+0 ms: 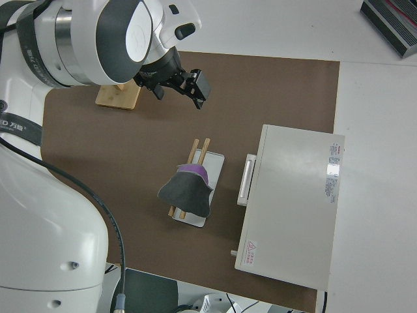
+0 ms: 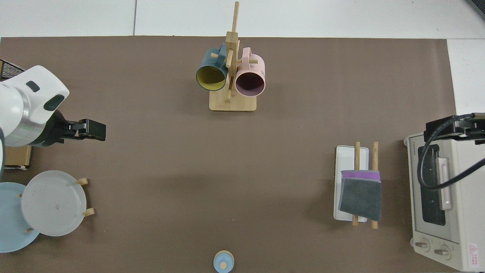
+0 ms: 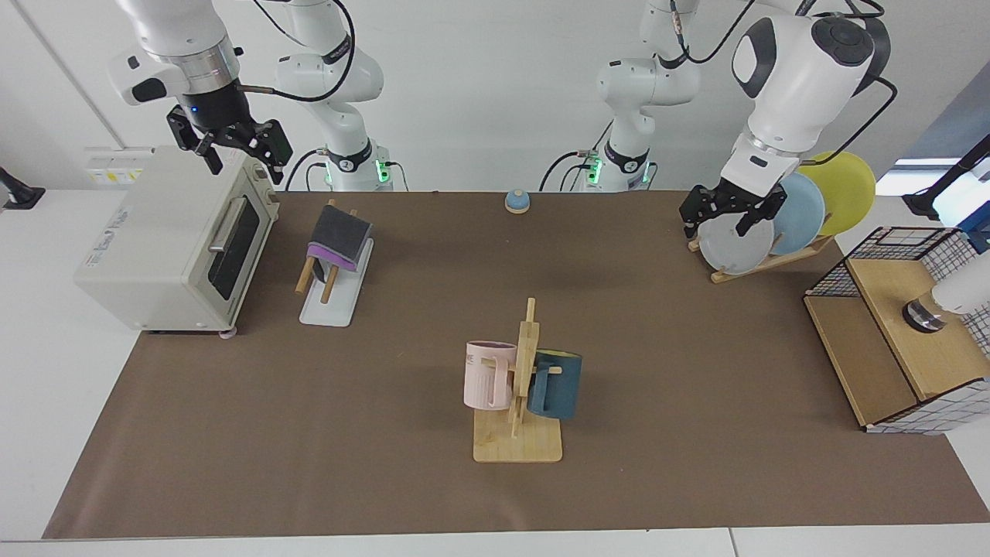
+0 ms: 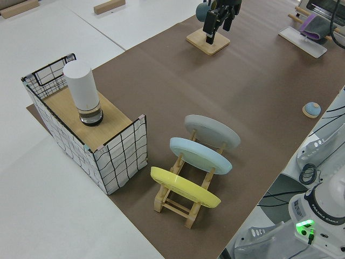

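My left gripper (image 2: 93, 131) hangs above the plate rack side, near the white plate (image 2: 53, 203) and blue plate (image 2: 11, 218); in the camera left view it is at upper right, and whether it is open I cannot tell. My right gripper (image 3: 232, 153) hangs over the white oven (image 3: 148, 260), its fingers apart with nothing seen between them. A wooden mug stand (image 2: 232, 102) holds a blue mug (image 2: 210, 72) and a pink mug (image 2: 250, 77). A towel rack on a white base carries grey and purple cloths (image 2: 360, 195).
A small blue round object (image 2: 223, 262) lies at the near edge. A yellow plate (image 4: 186, 189) stands in the rack. A wire shelf (image 4: 116, 156) with a white cylinder (image 4: 81, 86) stands at the side. The middle of the brown mat is clear.
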